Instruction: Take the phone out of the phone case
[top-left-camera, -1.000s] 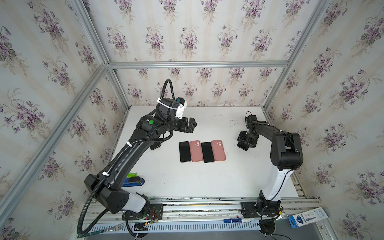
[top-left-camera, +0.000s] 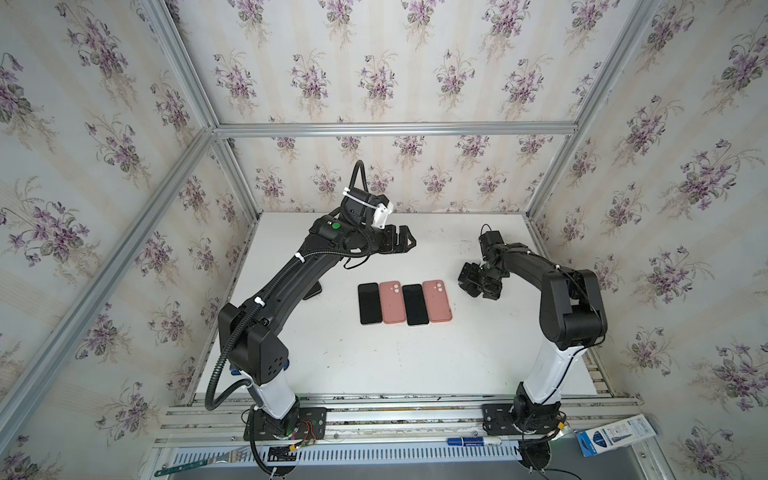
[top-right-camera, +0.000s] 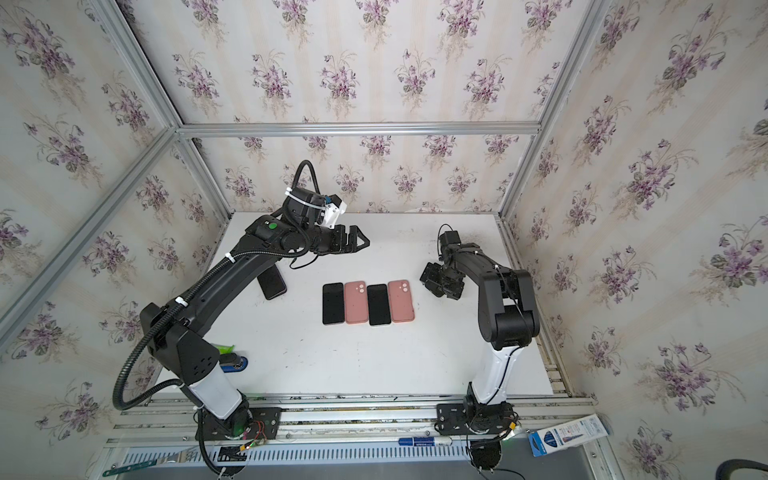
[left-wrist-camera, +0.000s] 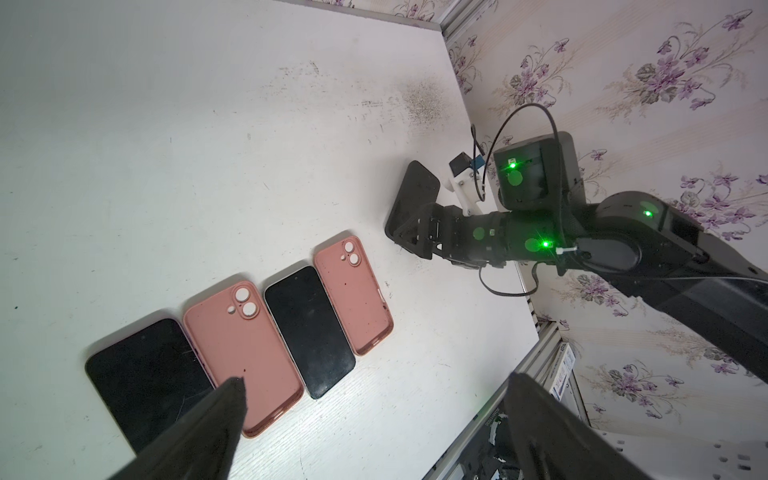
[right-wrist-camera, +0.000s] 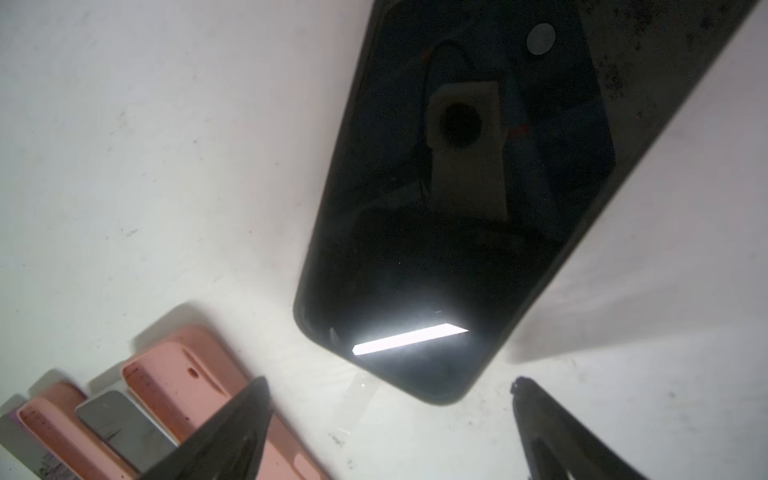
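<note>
Two dark phones (top-left-camera: 369, 304) (top-left-camera: 417, 305) lie in a row at mid-table, alternating with two empty pink cases (top-left-camera: 392, 302) (top-left-camera: 437, 301). Another phone (right-wrist-camera: 456, 200) fills much of the right wrist view; my right gripper is low over it, open, fingertips near its end. Whether it has a dark case on cannot be told. My left gripper (top-left-camera: 398, 240) hangs open above the back of the table, behind the row, nothing between its fingers; the row shows below it in the left wrist view.
A further phone (top-right-camera: 272, 282) lies on the left, partly under the left arm. Blue and green items (top-right-camera: 234, 364) sit at the front left. The middle back and front centre of the table (top-left-camera: 400, 360) are clear.
My left gripper has moved right and back from over the table's left-middle. My right gripper has shifted slightly left.
</note>
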